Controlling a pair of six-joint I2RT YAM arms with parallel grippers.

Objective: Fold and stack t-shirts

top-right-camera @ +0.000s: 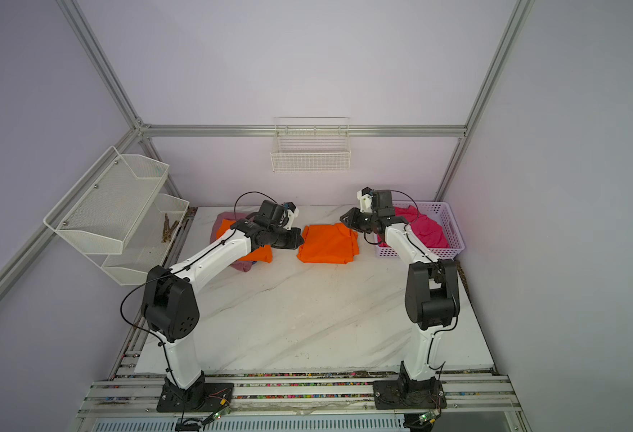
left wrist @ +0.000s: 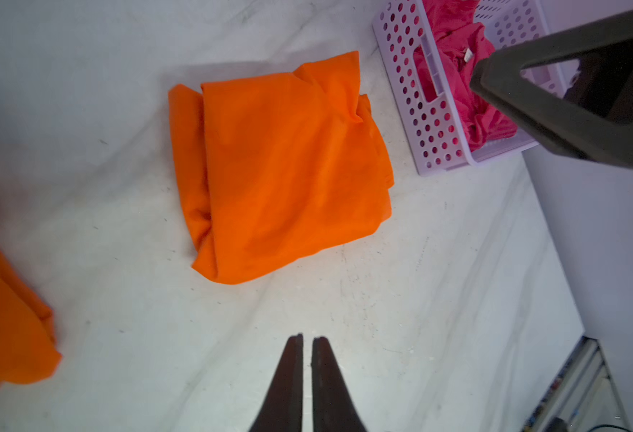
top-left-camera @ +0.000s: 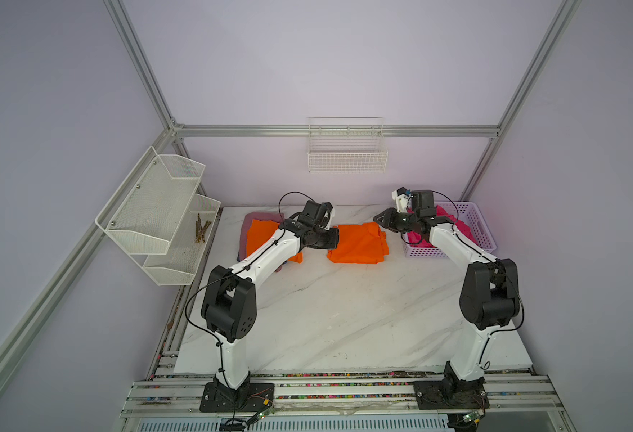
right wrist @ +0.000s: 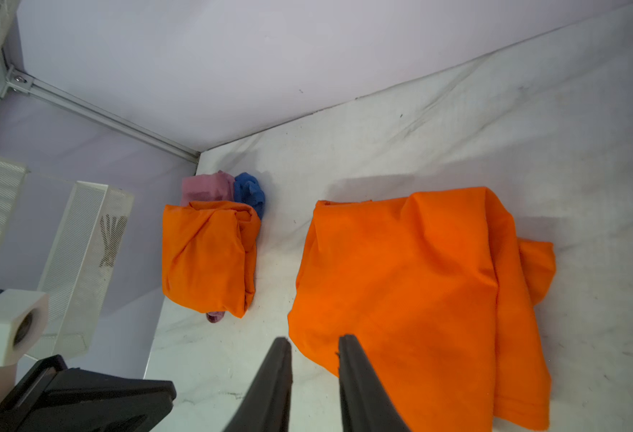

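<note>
A folded orange t-shirt (top-left-camera: 357, 243) lies at the back middle of the table, its layers a little uneven at the sides. To its left, a stack (right wrist: 210, 256) has orange cloth on top, with mauve and blue cloth beneath. My left gripper hangs above the table near the folded shirt's left side, its fingertips slightly apart with nothing between them. My right gripper is raised over the shirt's right side, fingertips apart and empty.
A lilac basket (top-right-camera: 453, 230) with pink cloth stands at the back right. White mesh shelves (top-left-camera: 151, 201) are on the left wall, and a wire rack (top-left-camera: 347, 161) hangs on the back wall. The front half of the table (top-left-camera: 352, 324) is clear.
</note>
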